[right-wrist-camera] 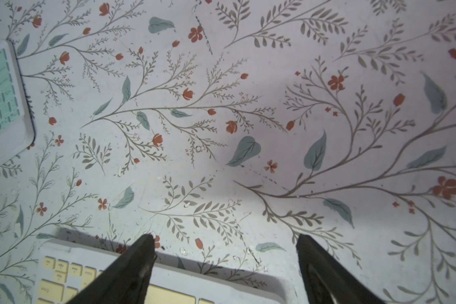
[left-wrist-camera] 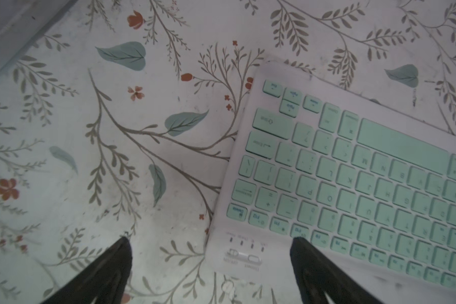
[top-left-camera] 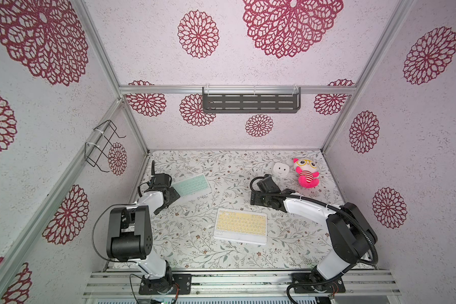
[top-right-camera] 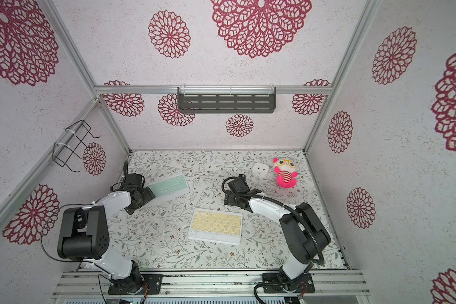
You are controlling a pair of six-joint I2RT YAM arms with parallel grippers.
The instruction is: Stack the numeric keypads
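Observation:
A mint-keyed keyboard [top-left-camera: 190,185] lies at the left rear; in the left wrist view it fills the right half [left-wrist-camera: 339,177]. A yellow-keyed white keyboard [top-right-camera: 215,223] lies front centre and shows along the bottom of the right wrist view [right-wrist-camera: 71,271]. My left gripper hangs open over the mint keyboard's left end, nothing between its fingers. My right gripper is above the table behind the yellow keyboard, fingers apart with nothing between them.
A white block with dark dots [top-left-camera: 280,169] and a pink plush toy [top-left-camera: 307,174] sit at the back right. Clear table lies between the two keyboards and at the back centre. Walls bound both sides.

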